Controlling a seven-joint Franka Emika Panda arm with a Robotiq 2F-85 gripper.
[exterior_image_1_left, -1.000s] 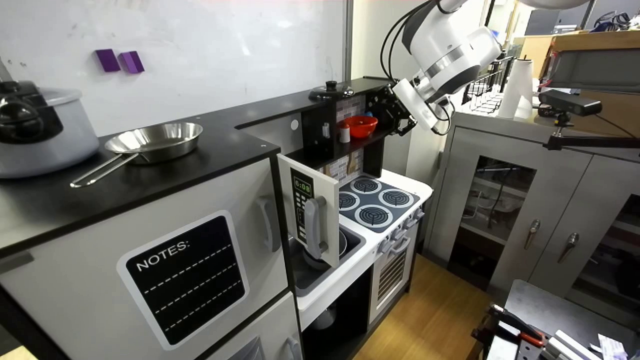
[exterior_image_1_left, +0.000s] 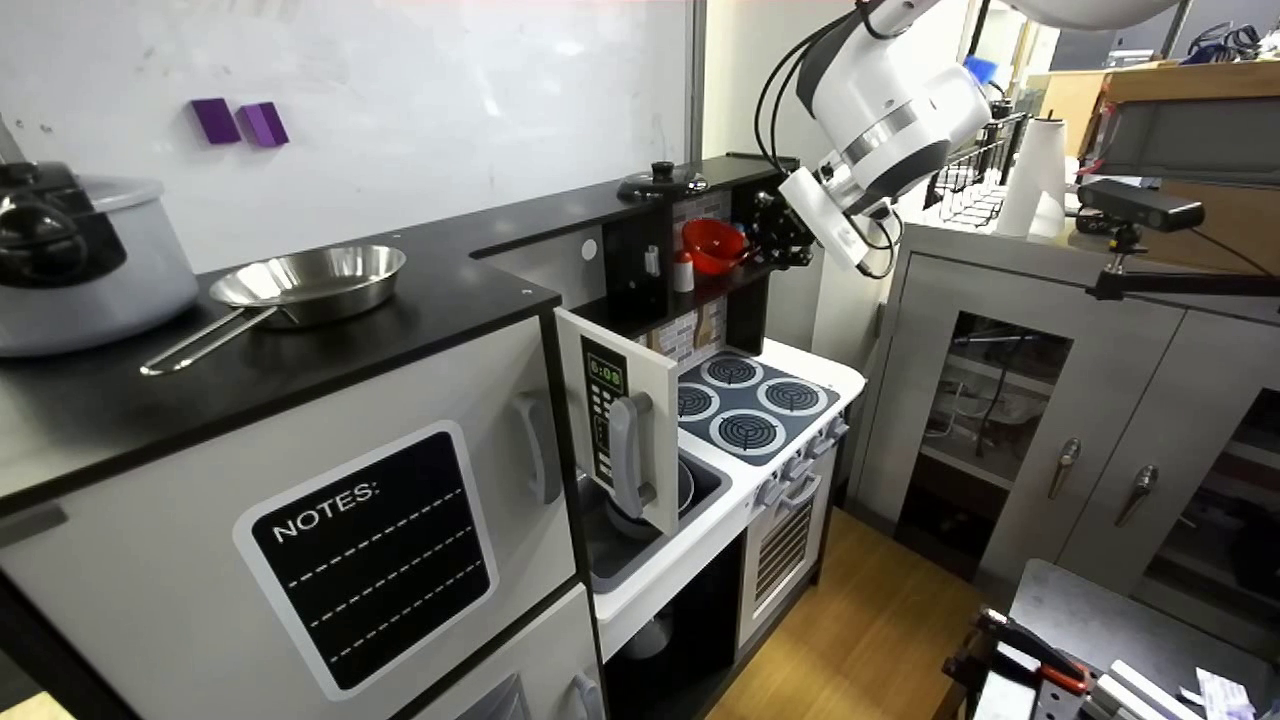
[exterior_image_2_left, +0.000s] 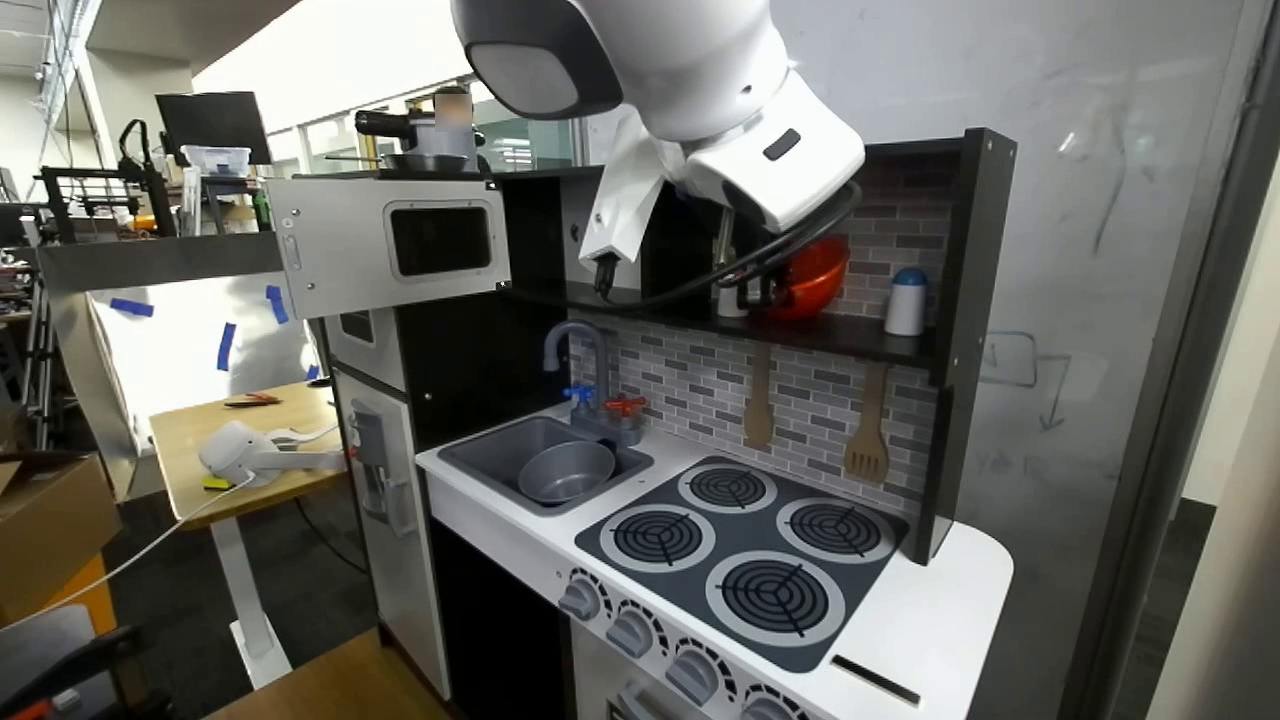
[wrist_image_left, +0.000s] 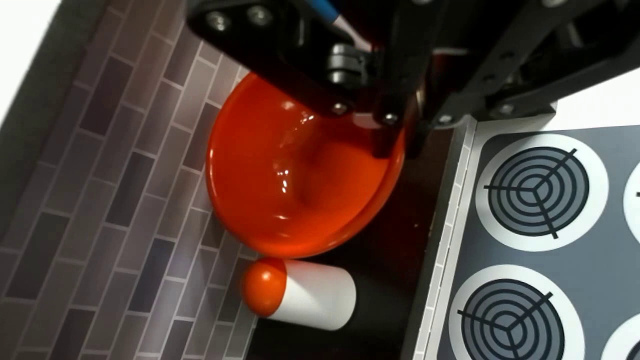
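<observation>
The red bowl (wrist_image_left: 300, 174) is tilted in the wrist view, its inside turned toward the camera. My gripper is shut on the right part of its rim, one finger inside the bowl and the other outside. In exterior view 1 the bowl (exterior_image_1_left: 710, 242) is on the dark shelf, with the black gripper (exterior_image_1_left: 768, 240) at its right side. Exterior view 2 shows the bowl (exterior_image_2_left: 816, 278) partly behind the arm and its cable. Whether its bottom still touches the shelf, I cannot tell.
A white shaker with an orange top (wrist_image_left: 312, 295) stands against or very near the bowl. Another shaker, blue-topped (exterior_image_2_left: 906, 302), is at the shelf's right end. Below lies the stove top (exterior_image_2_left: 750, 552), clear of objects. The microwave door (exterior_image_1_left: 618, 420) hangs open.
</observation>
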